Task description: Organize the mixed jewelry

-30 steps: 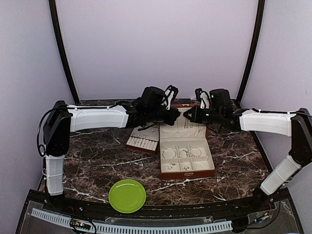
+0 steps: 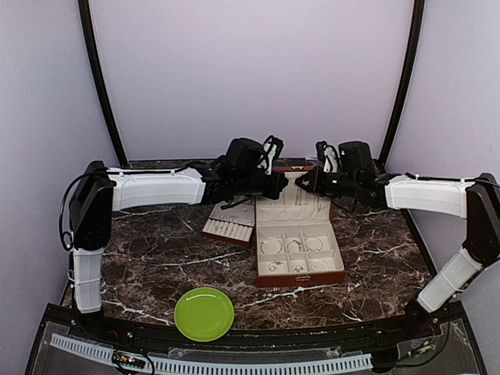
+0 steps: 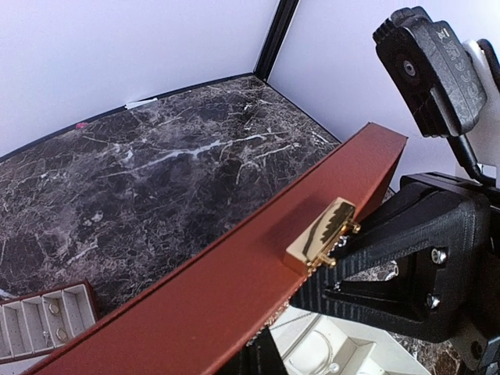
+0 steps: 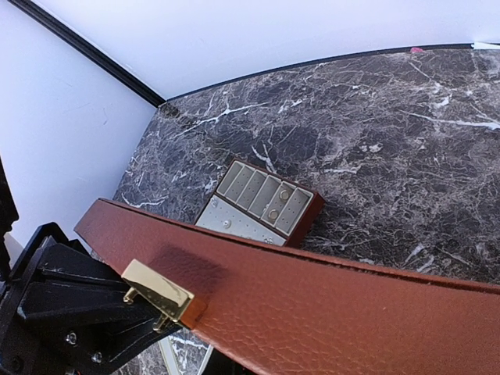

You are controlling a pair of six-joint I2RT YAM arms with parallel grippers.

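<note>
The brown jewelry box (image 2: 301, 278) stands open, its cream lid upright at the back. Bracelets (image 2: 271, 246) and smaller pieces lie in its lower compartments. Thin necklaces (image 2: 301, 197) hang inside the lid. My left gripper (image 2: 279, 185) and right gripper (image 2: 305, 183) face each other before the lid's upper part, both shut. Close up, the lid's brown edge (image 3: 219, 269) and gold clasp (image 3: 320, 234) cover much of the left wrist view; a fine chain glints beneath the clasp. Whether either gripper pinches a chain is hidden. The lid edge also blocks most of the right gripper in its own view.
Left of the box, a tray (image 2: 228, 229) with ring slots holds small pieces, partly under my left arm. An empty green plate (image 2: 204, 314) rests near the front edge. The marble table (image 2: 148, 258) is bare at left and far right.
My right gripper has shifted very slightly to the right. The left arm, box, tray and plate look the same.
</note>
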